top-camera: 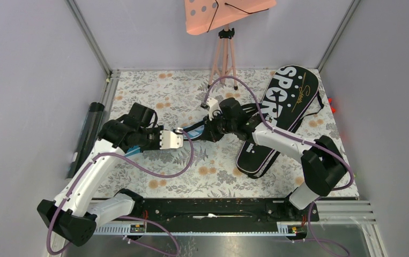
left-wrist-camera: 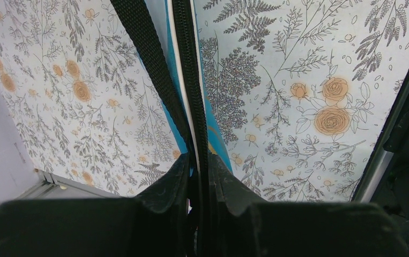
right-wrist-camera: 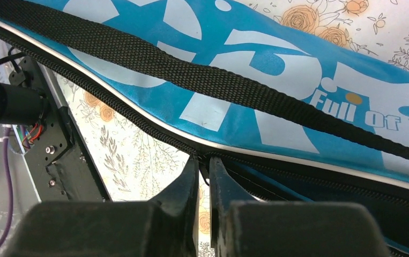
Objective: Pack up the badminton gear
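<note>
A blue bag with black zipper and strap [right-wrist-camera: 255, 118] lies across the middle of the floral board, seen close in both wrist views. My left gripper is shut on its zipper edge and strap, at the bag's left part. My right gripper is at the zipper further right, its fingertips close together round what looks like the zipper pull; whether they grip it is hard to tell. Much of the bag is hidden under my arms in the top view. A black SPORT racket bag [top-camera: 290, 91] lies diagonally on the right.
A pink tripod stand [top-camera: 225, 53] is at the back. A dark roll [top-camera: 87, 139] lies along the left edge. The board [top-camera: 159, 91] is clear at the back left and along much of the front; walls enclose both sides.
</note>
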